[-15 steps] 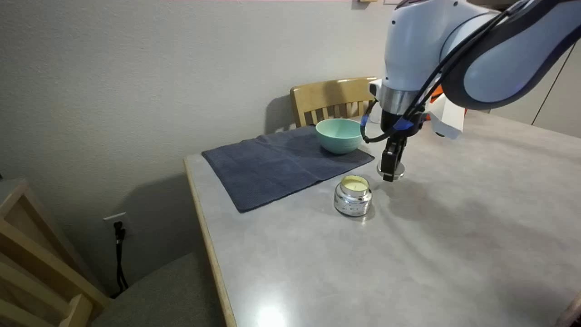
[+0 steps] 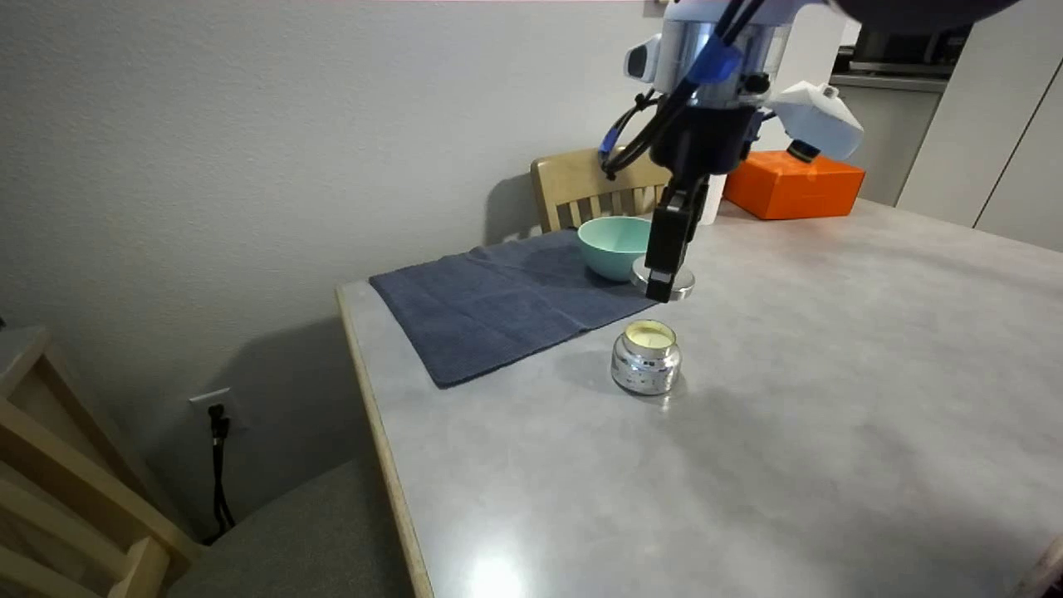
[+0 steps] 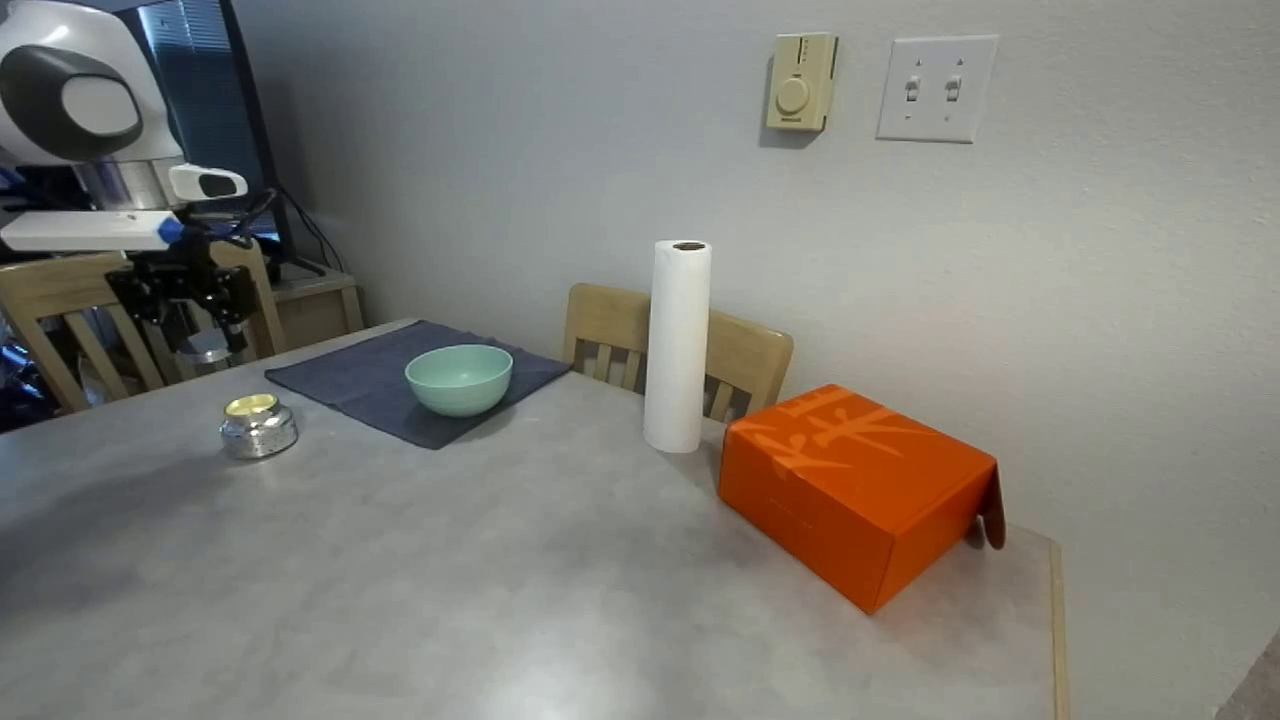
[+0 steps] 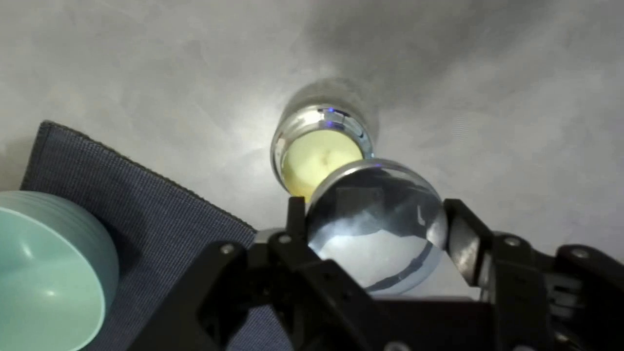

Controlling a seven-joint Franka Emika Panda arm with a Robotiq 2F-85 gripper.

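Note:
A round, shiny silver lid (image 4: 377,234) is gripped by its edges between the two fingers of my gripper. In exterior view 1 the lid (image 2: 683,284) hangs in the air above and slightly behind the candle jar. The silver candle jar (image 2: 645,367) stands upright on the table with its top uncovered, pale yellow wax (image 4: 321,158) showing inside. From the wrist, the lid overlaps the near rim of the jar (image 4: 292,126) but is not centred over it. A clear gap separates lid and jar in exterior view 2, where the jar (image 3: 258,432) sits below my gripper (image 3: 206,336).
A mint-green bowl (image 3: 459,382) rests on a dark blue cloth (image 2: 478,309) behind the jar. Farther along stand a paper towel roll (image 3: 678,348) and an orange box (image 3: 852,492). The table (image 2: 797,438) is bare in front and to the right.
My gripper has risen and moved left in exterior view 1, carrying the lid from right of the jar to above it. The jar, bowl and cloth have stayed put.

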